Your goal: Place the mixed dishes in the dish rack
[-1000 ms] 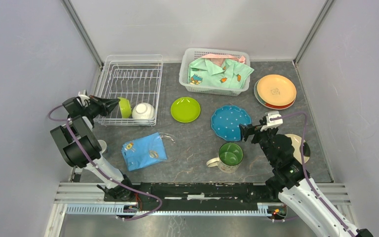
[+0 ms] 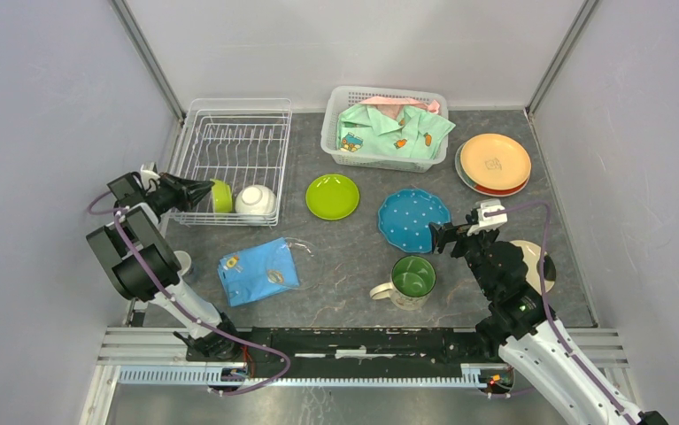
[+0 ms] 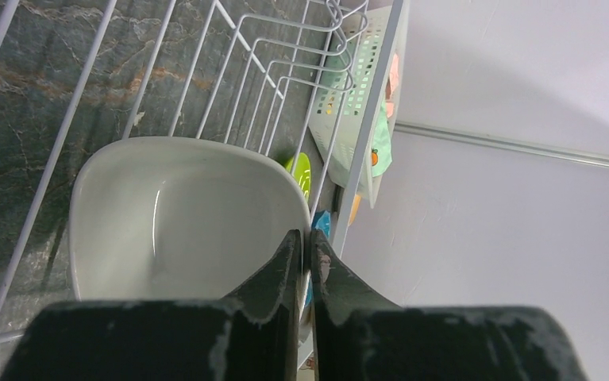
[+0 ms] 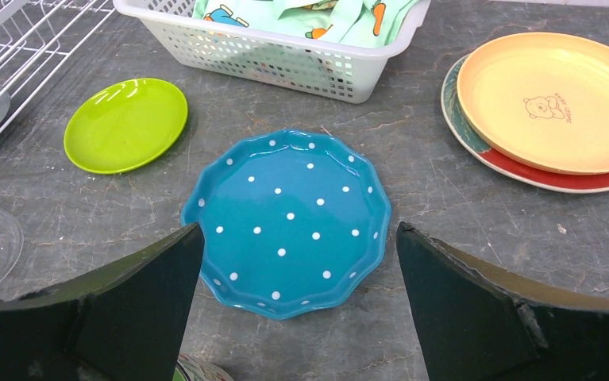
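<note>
My left gripper (image 2: 207,187) is shut on the rim of a green bowl (image 2: 221,197) in the front of the white dish rack (image 2: 230,100); in the left wrist view its pale inside (image 3: 174,222) faces the camera. A white bowl (image 2: 256,199) sits upside down beside it. My right gripper is open above a blue dotted plate (image 4: 289,198). A lime plate (image 4: 125,119), stacked plates (image 4: 549,103) and a green-lined mug (image 2: 411,282) stand on the counter.
A basket (image 2: 384,159) of cloths stands at the back. A blue cloth (image 2: 251,270) and a clear dish (image 2: 307,266) lie front left. A cream plate (image 2: 526,257) is partly under the right arm. Some bare counter lies between the items.
My left gripper and the green bowl have shifted very slightly left. The right arm has not moved.
</note>
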